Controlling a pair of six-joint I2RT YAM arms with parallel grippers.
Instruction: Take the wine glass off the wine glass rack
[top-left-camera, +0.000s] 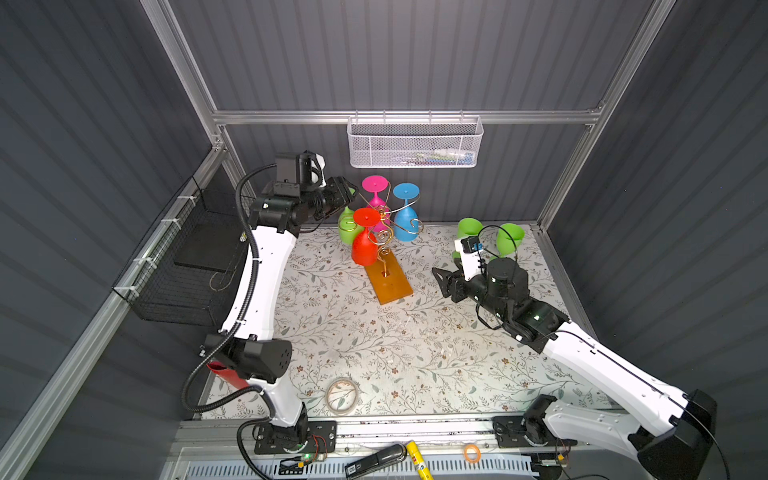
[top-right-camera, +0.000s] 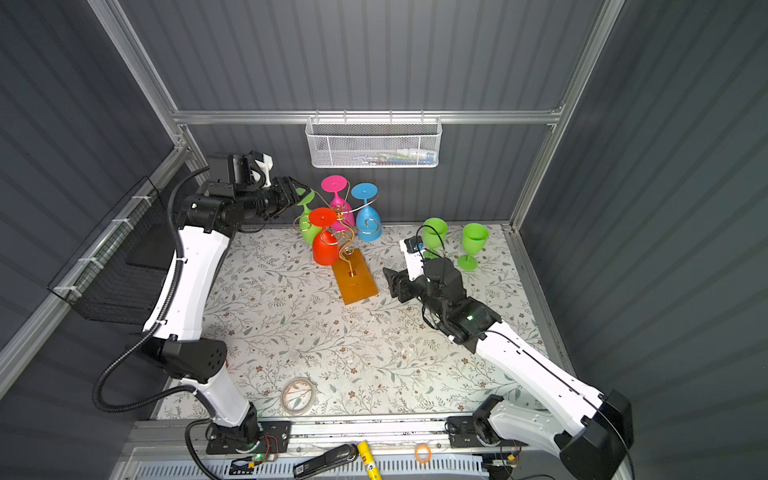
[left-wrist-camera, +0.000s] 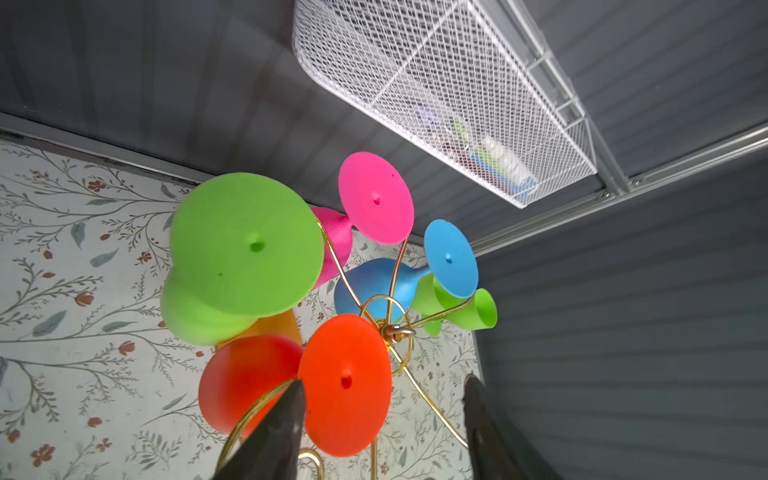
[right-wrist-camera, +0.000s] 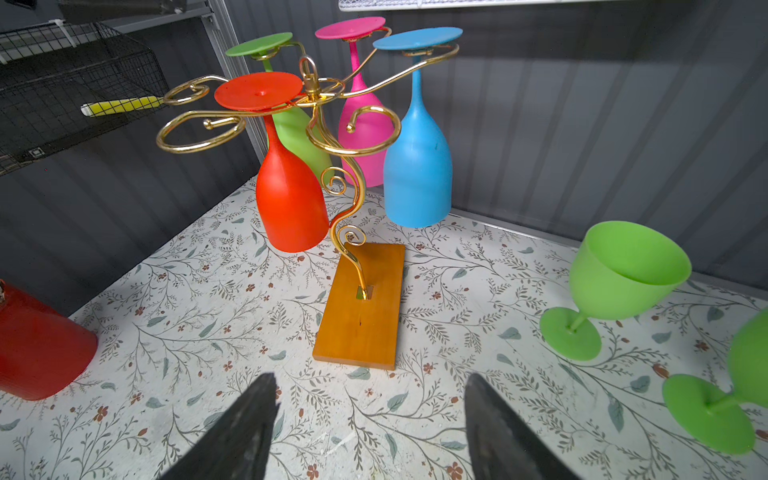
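Observation:
The gold rack (right-wrist-camera: 360, 272) on a wooden base holds upside-down green (left-wrist-camera: 244, 240), pink (left-wrist-camera: 376, 196), blue (right-wrist-camera: 416, 168) and red (right-wrist-camera: 289, 200) wine glasses. My left gripper (top-left-camera: 344, 192) is raised at the back left, by the green glass; in the left wrist view its fingers are apart, with the red glass's foot and a gold loop between them, seen from above, not gripped. My right gripper is open, empty and low, right of the rack, facing it.
Two green goblets (right-wrist-camera: 628, 268) stand at the back right. A white mesh basket (top-left-camera: 412, 140) hangs on the back wall, a black one (top-left-camera: 200, 296) on the left. A tape roll (top-left-camera: 342, 408) lies in front; the middle front is clear.

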